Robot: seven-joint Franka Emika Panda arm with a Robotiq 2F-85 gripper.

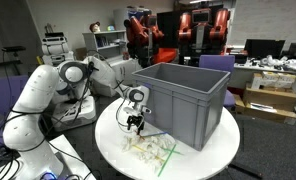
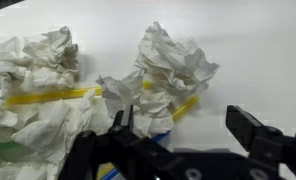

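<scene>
Crumpled pieces of white paper (image 1: 148, 151) lie scattered on the white round table (image 1: 210, 152). In the wrist view, one crumpled paper (image 2: 176, 58) sits ahead of my gripper, and more paper (image 2: 40, 60) is at the left. My gripper stands open over the table, its dark fingers (image 2: 250, 130) apart, with no object visibly held between them. A yellow strip (image 2: 50, 96) runs partly under the papers. A blue strip (image 2: 160, 138) shows near the left finger, and a green strip (image 1: 167, 160) lies at the papers' left in the wrist view.
A large grey bin (image 1: 181, 100) stands on the table just behind and right of my gripper, its tall walls close by. Bare table shows at the right and the front. Cardboard boxes (image 1: 271, 99) and shelves are far behind.
</scene>
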